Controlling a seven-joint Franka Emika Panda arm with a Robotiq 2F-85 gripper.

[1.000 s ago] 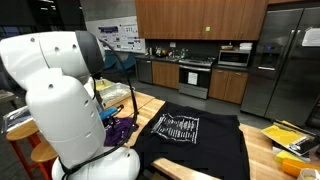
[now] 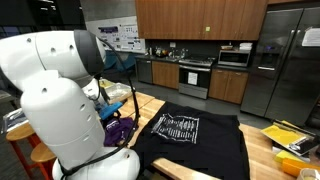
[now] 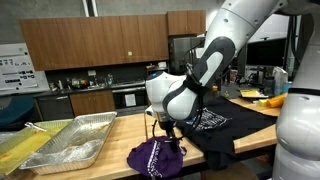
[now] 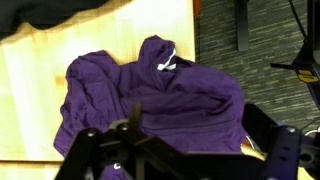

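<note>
A crumpled purple cloth (image 4: 190, 95) lies at the table's edge in the wrist view, partly overhanging the floor, with a small white tag on it. In exterior view 2 the same cloth (image 3: 150, 160) is heaped in front, below my gripper (image 3: 172, 136). In the wrist view the dark fingers of my gripper stand apart at the bottom, open, with cloth visible beneath the gap. Whether the fingertips touch it is hard to tell. The arm hides part of the cloth (image 2: 118, 132) in exterior view 1.
A black cloth with white print (image 2: 205, 140) is spread over the table's middle. To the left of the purple cloth stands a shallow tray (image 3: 93, 124). Yellow items (image 2: 287, 136) sit at the far right. Bare wood (image 3: 125, 127) shows between tray and black cloth.
The white arm has shifted slightly to the left in exterior view 1. The black cloth and the yellow items look unchanged, and the purple cloth shows no clear movement.
</note>
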